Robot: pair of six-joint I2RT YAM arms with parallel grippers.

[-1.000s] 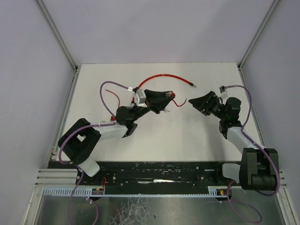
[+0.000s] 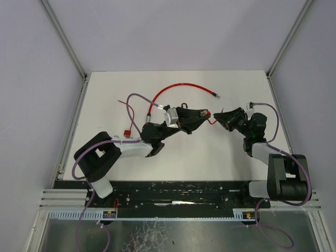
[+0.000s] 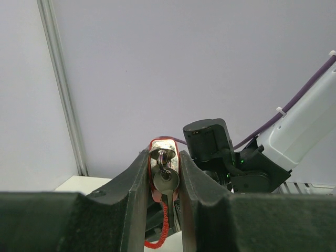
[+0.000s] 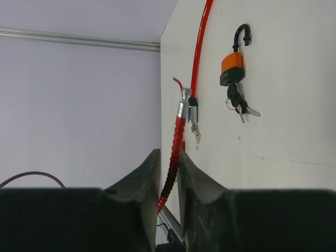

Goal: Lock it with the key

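Observation:
My left gripper (image 2: pixel 202 116) is shut on a small red lock with a key (image 3: pixel 166 181) standing in it, seen end-on in the left wrist view. A red coiled cable (image 3: pixel 164 226) hangs from it. The cable's free end, with a metal tip (image 4: pixel 181 107), rises between the fingers of my right gripper, whose fingers are close around it; whether they grip it is unclear. In the top view the two grippers face each other at centre right, a short way apart.
A long red cable lock (image 2: pixel 182 84) arcs across the back of the white table (image 2: pixel 247 84). An orange padlock (image 4: pixel 231 63) with keys lies nearby. A small red object (image 2: pixel 127 133) with a thin cable lies at the left. The front middle of the table is clear.
My left gripper has moved right with the red lock, toward the right gripper. The right gripper has shifted slightly, and the cable now reaches into it.

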